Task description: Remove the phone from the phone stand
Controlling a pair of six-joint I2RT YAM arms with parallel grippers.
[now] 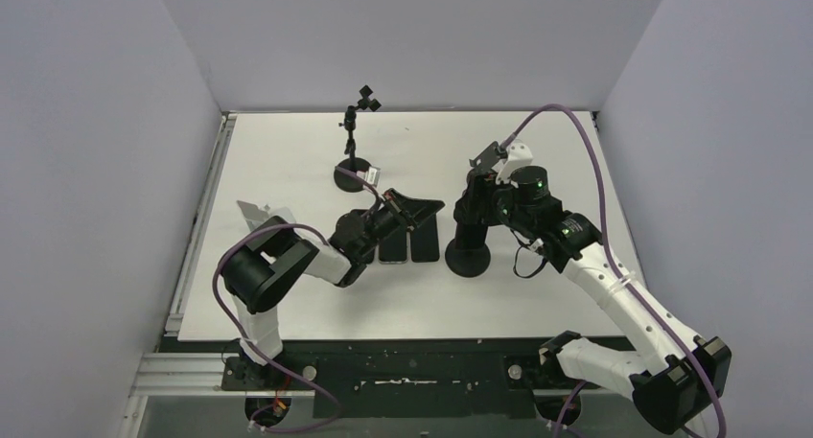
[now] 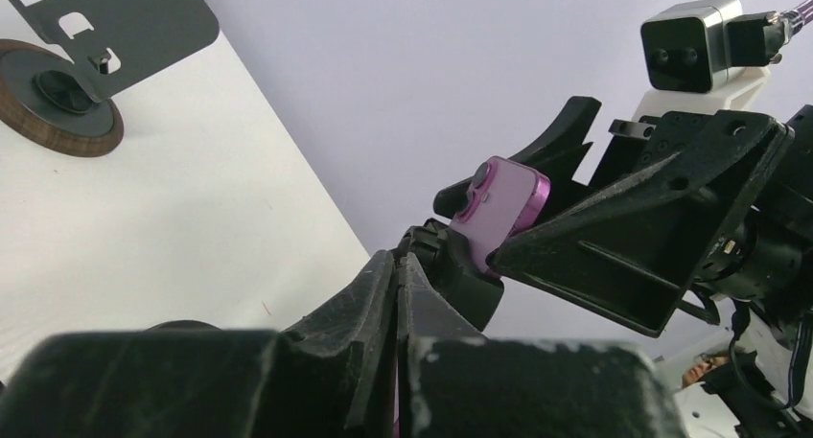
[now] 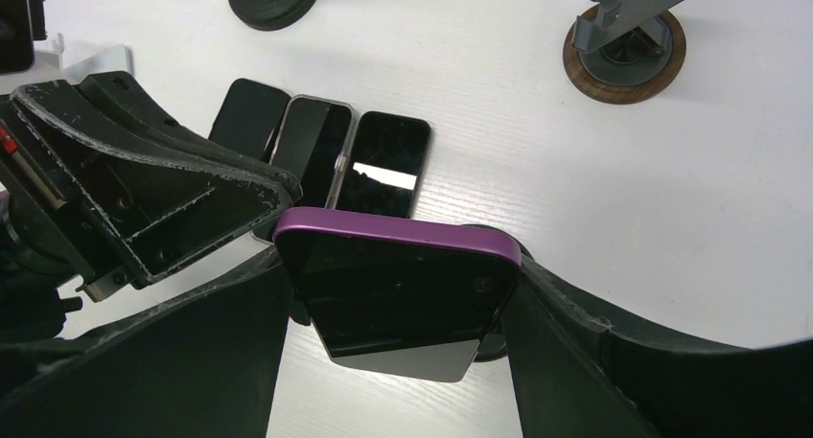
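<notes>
A phone with a purple frame (image 2: pixel 499 203) stands up between the fingers of my right gripper. In the right wrist view those fingers lie along both its side edges; whether they press on it I cannot tell. Below it, the black phone stand shows its round base (image 1: pixel 468 259) on the table, while its upper part is hidden by the gripper. My left gripper is shut, with nothing seen between its fingers. In the top view its tip (image 1: pixel 440 205) points at the stand from the left, a small gap away.
Several dark phones (image 3: pixel 388 160) lie flat in a row left of the stand, partly under my left arm. Behind are a jointed black stand (image 1: pixel 353 174) and a grey stand with a wood-rimmed base (image 3: pixel 623 74). A white folding stand (image 1: pixel 267 216) sits far left.
</notes>
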